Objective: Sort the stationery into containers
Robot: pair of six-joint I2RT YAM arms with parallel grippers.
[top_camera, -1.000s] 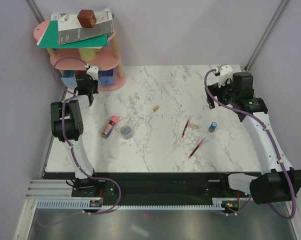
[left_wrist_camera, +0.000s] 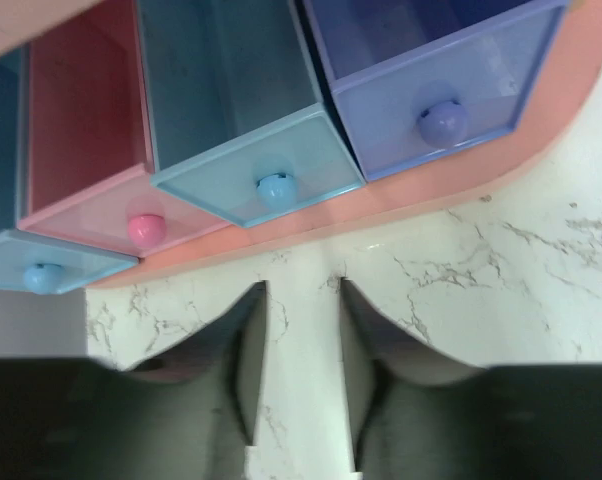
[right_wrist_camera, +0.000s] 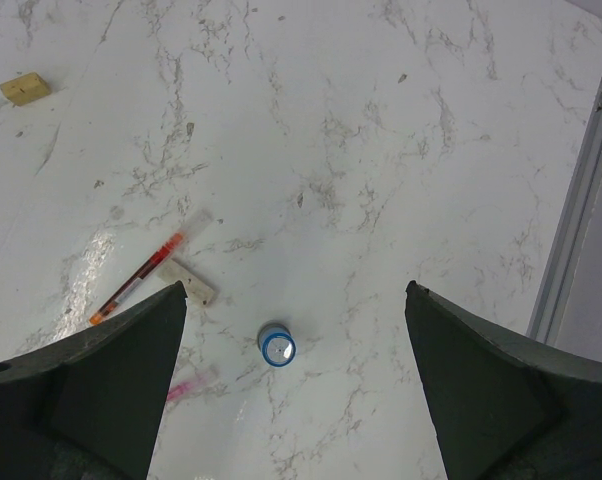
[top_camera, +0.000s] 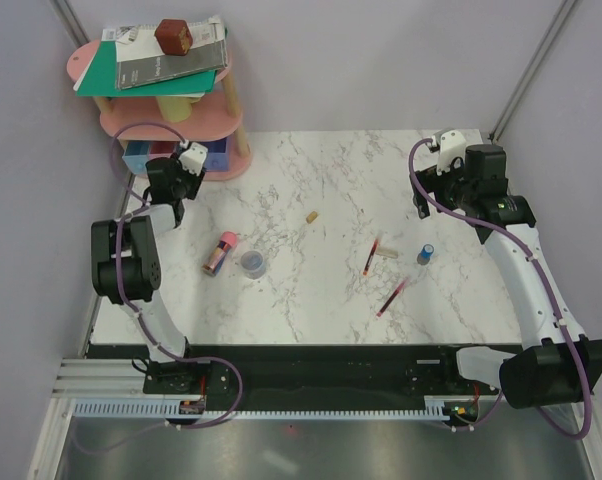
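Observation:
In the left wrist view my left gripper holds its fingers apart with nothing between them. It is just in front of a row of small drawers: a pink drawer (left_wrist_camera: pixel 86 205), a pale blue drawer (left_wrist_camera: pixel 221 170) and a purple drawer (left_wrist_camera: pixel 411 125), each with a round knob. The visible parts of their insides look empty. Over the right of the table, my right gripper hangs wide open and empty. Below it lie a red pen (right_wrist_camera: pixel 141 275), an eraser (right_wrist_camera: pixel 186 283), a blue-capped bottle (right_wrist_camera: pixel 276 345) and a pinkish pen (right_wrist_camera: pixel 191 384).
Books (top_camera: pixel 171 65) and a reddish-brown block (top_camera: pixel 174 37) top the pink shelf (top_camera: pixel 216 125). A pink-capped bottle (top_camera: pixel 219 254), a clear round container (top_camera: pixel 252 264) and a small tan block (top_camera: pixel 312 216) lie mid-table. The back middle is clear.
My left gripper has moved a little forward from the drawers and slightly right, with its elbow swinging left. The right arm and the table items have stayed in place.

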